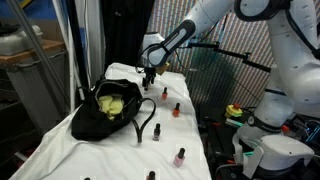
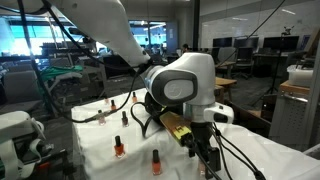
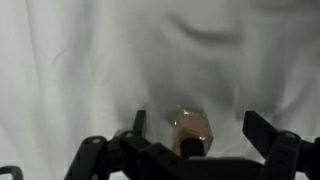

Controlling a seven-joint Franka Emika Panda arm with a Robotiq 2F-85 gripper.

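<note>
My gripper is open in the wrist view, pointing down at the white cloth. A small bottle with a pinkish-brown top and a dark part below stands between the two dark fingers, with a gap on each side. In exterior view 2 the gripper is low at the near right, close to a pinkish bottle partly hidden by the fingers. At the far end of the table, the gripper looks small in exterior view 1.
A black bag with yellow things inside lies left of the arm. Several small bottles stand spread over the white table, including a red one, an orange one and a pink one. Bare cloth lies front left.
</note>
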